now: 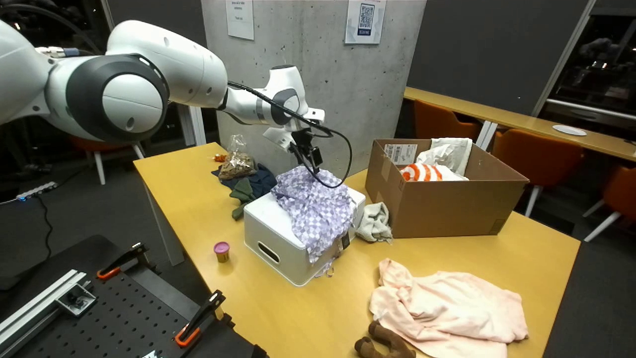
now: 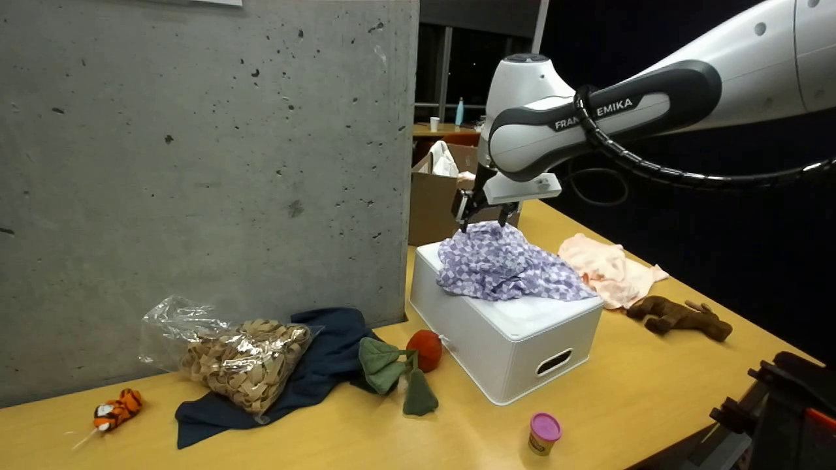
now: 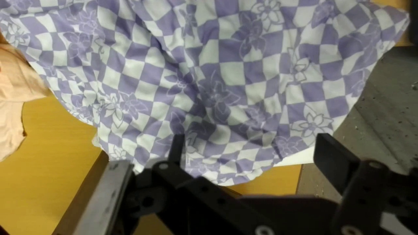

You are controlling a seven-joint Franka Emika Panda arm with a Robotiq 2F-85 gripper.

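Observation:
A purple-and-white checked cloth (image 1: 313, 206) with flower outlines lies crumpled over the white box (image 1: 271, 229), one part hanging down its side. My gripper is open above the cloth, its two black fingers wide apart with nothing held between them. In the second exterior view the gripper (image 2: 486, 215) hovers just over the cloth's (image 2: 501, 262) upper end. Cloth (image 3: 219, 90) fills most of the wrist view and passes below the fingertips.
A cardboard box (image 1: 447, 206) holding fabric stands to the right. A grey cloth (image 1: 375, 222) sits between the boxes. Pink cloth (image 1: 450, 307), a brown plush (image 1: 387, 340) and a purple-lidded tub (image 1: 221, 250) lie nearby. The concrete wall (image 2: 204, 156) stands close behind.

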